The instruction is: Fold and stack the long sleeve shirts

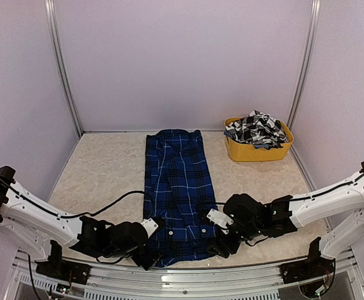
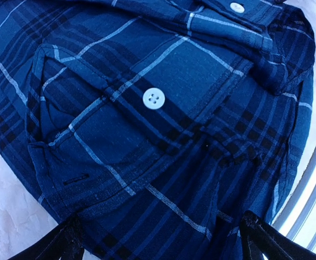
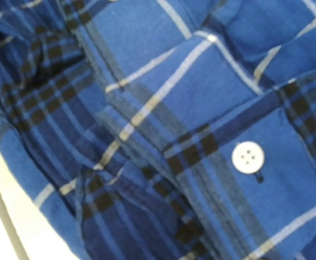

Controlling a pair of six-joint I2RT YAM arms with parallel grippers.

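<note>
A blue plaid shirt lies as a long narrow strip down the middle of the table, its sides folded inward. Two white-buttoned cuffs rest near its lower end; one cuff button shows in the left wrist view, another button in the right wrist view. At the lower left of the strip, my left gripper is open just over the cloth; its dark fingers stand wide apart along the bottom of its wrist view. My right gripper is open by the lower right edge; its fingertips do not show in its wrist view.
A yellow bin at the back right holds a crumpled black-and-white checked shirt. Bare table lies on both sides of the strip. A metal rail runs along the front edge.
</note>
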